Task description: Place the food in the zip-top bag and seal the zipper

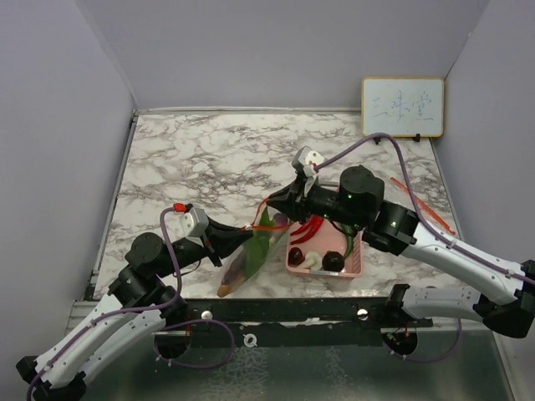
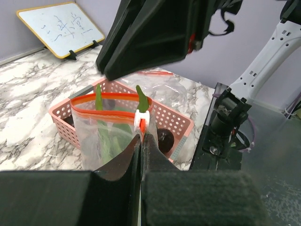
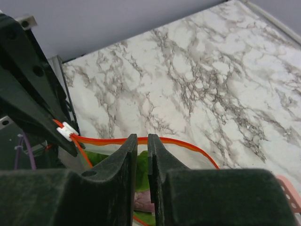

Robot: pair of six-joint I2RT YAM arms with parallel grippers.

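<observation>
The zip top bag (image 1: 251, 259) hangs with its orange-rimmed mouth open, holding green leafy food (image 2: 109, 143) and other items. My left gripper (image 1: 244, 234) is shut at the bag's corner by the white zipper slider (image 2: 141, 118). My right gripper (image 1: 280, 202) is above the bag's mouth; in the right wrist view its fingers look shut, and whether anything is between them is hidden. Purple food (image 3: 143, 201) shows under it in the bag.
A pink basket (image 1: 355, 266) with red peppers, dark round items and pale food sits right of the bag. Another empty bag (image 1: 411, 206) lies at the right. A whiteboard (image 1: 401, 107) stands at the back right. The left rear table is clear.
</observation>
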